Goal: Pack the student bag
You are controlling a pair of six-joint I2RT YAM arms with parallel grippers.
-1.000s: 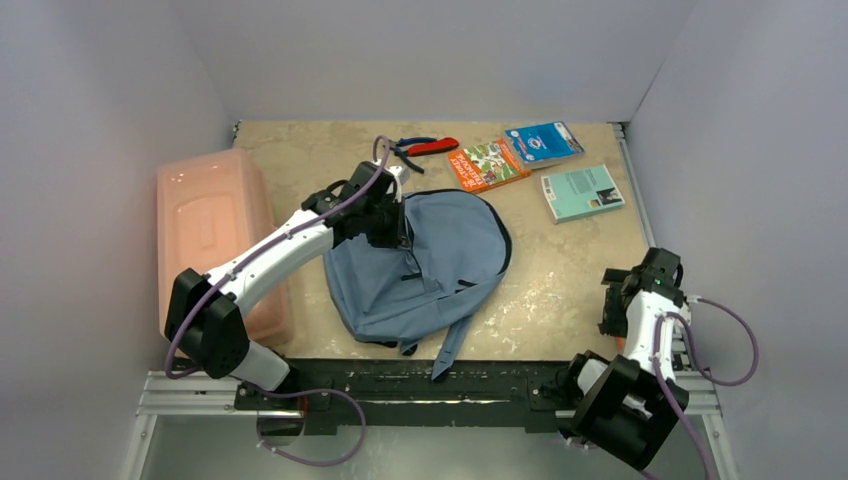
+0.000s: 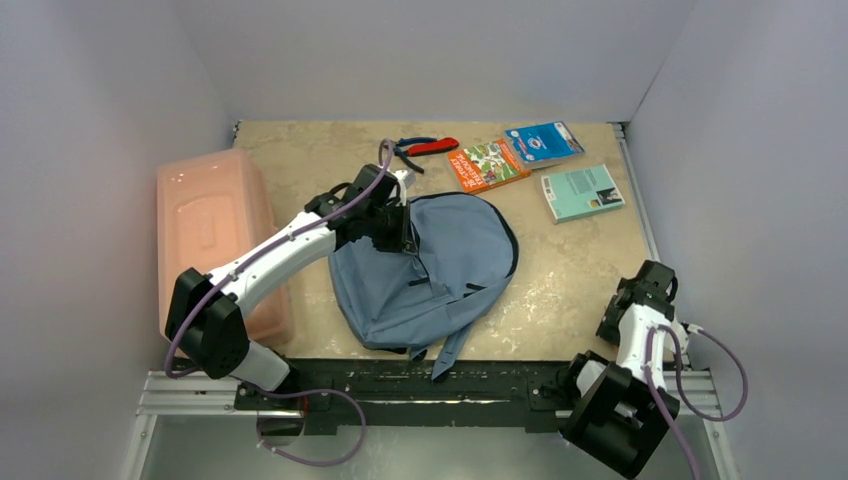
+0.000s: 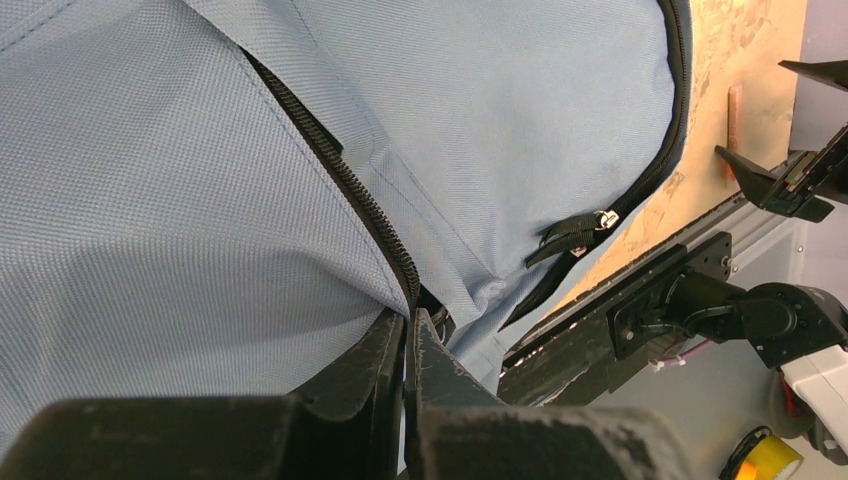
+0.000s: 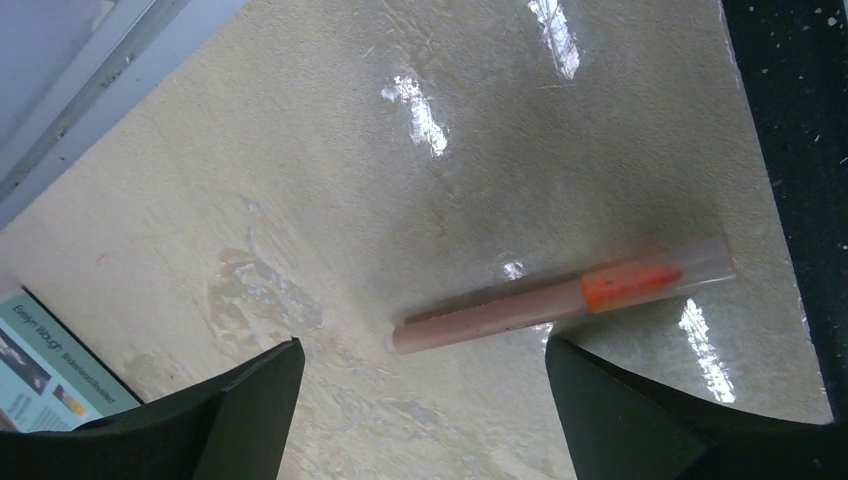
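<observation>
The blue-grey bag lies in the middle of the table. My left gripper is shut at its zipped opening, where a fold of cloth runs up to the fingertips; the cloth between them is barely visible. At the right front corner my right gripper hangs with its fingers parted and nothing between them. A slim translucent pinkish pen with an orange section lies on the table just beyond those fingertips in the right wrist view. From above, the right arm hides it.
At the back lie an orange book, a blue book, a green book and red-handled pliers. A pink plastic box stands at the left. Bare table separates the bag from my right gripper.
My right gripper has shifted slightly toward the front edge. The left gripper and the bag have moved slightly to the right together.
</observation>
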